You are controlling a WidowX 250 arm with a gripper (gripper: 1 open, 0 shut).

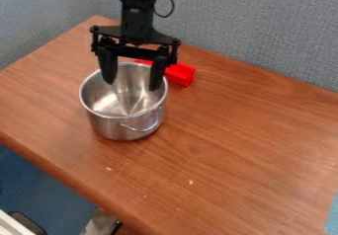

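A black gripper point(133, 73) hangs with its fingers apart over the mouth of a steel pot point(123, 112), nothing visible between them. The pot stands upright on the wooden table and has a wire handle on its front side. A red block point(180, 74) lies behind the pot to the right, partly hidden by the gripper.
The wooden table point(244, 150) is clear across its right and front parts. Grey padded walls point(258, 37) rise behind it. The table's front left edge drops to a blue floor, with some white and metal items at the bottom left.
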